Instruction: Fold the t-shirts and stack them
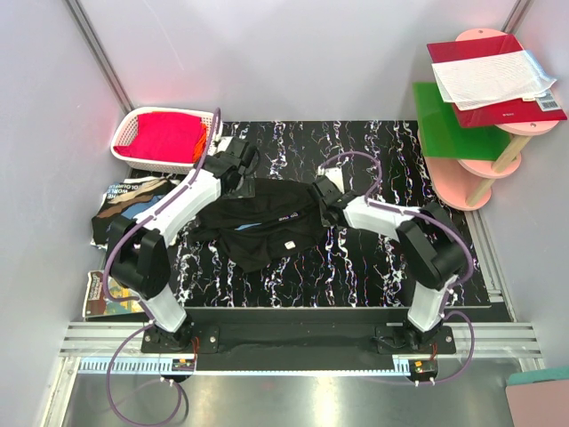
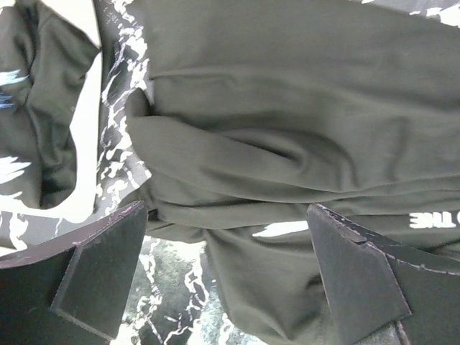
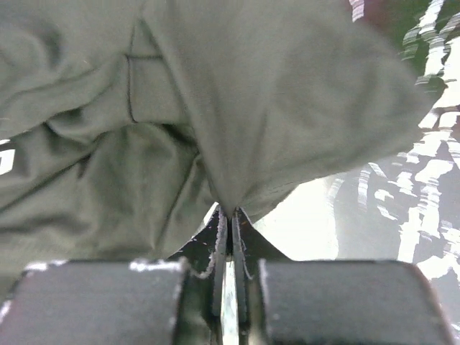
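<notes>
A black t-shirt lies rumpled in the middle of the dark marbled table, with a blue-and-white print strip across it. My right gripper is shut on a pinched fold of this shirt, at its right side; cloth drapes up and away from the fingertips. Over the shirt's left part, my left gripper stands open, its fingers apart above creased cloth and holding nothing. The left arm hides some of the shirt from above.
In a white basket at back left sits red and orange clothing. Printed dark shirts lie along the left edge, with a colourful printed item nearer the front. Pink shelves stand at back right. The table's front right is clear.
</notes>
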